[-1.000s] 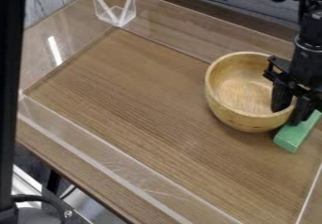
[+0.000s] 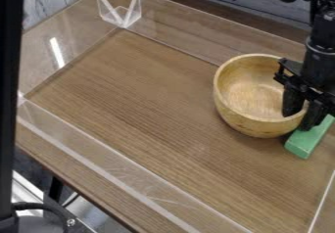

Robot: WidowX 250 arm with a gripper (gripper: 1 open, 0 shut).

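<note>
A wooden bowl (image 2: 244, 95) sits on the right side of the wooden table. A green block (image 2: 307, 139) lies just beside it at lower right. My black gripper (image 2: 293, 109) reaches in from the right edge over the bowl's right rim, its fingers low by the rim and the block's upper end. It looks closed at the rim, though exactly what is between the fingers is hidden.
The table (image 2: 131, 119) is clear on its left and middle. Transparent strips run along its edges, with a clear angular piece (image 2: 119, 12) at the back left. Dark equipment stands at the lower left.
</note>
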